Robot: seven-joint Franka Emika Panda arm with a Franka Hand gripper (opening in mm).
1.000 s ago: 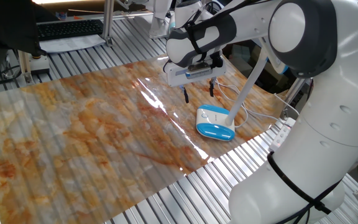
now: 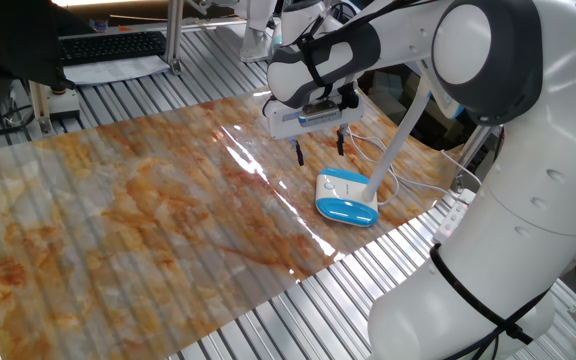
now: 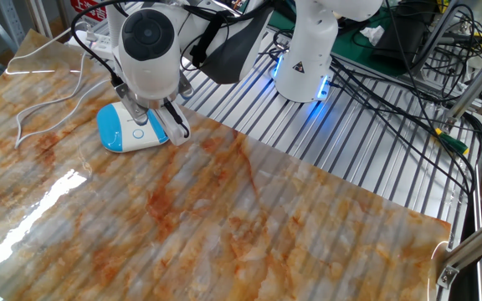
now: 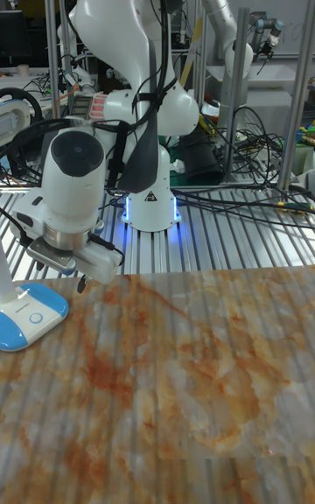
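Observation:
A desk lamp with a white and blue base [image 2: 347, 197] stands on the marbled sheet, its white stem [image 2: 398, 148] slanting up behind my arm. Above the sheet and just beyond the lamp base, my gripper [image 2: 320, 152] hangs open, its two dark fingertips well apart and nothing between them. Exterior view 2 shows the lamp base [image 3: 132, 127] partly covered by my gripper and wrist. In exterior view 3 the lamp base [image 4: 31, 316] is cut off by the left edge, with my gripper [image 4: 78, 278] to its right.
The marbled sheet [image 2: 118, 230] is otherwise bare, with wide free room away from the lamp. White cables [image 3: 57, 109] run over it beside the lamp. A keyboard [image 2: 113, 47] lies at the far left. Black cables [image 3: 408, 109] are strewn near my base.

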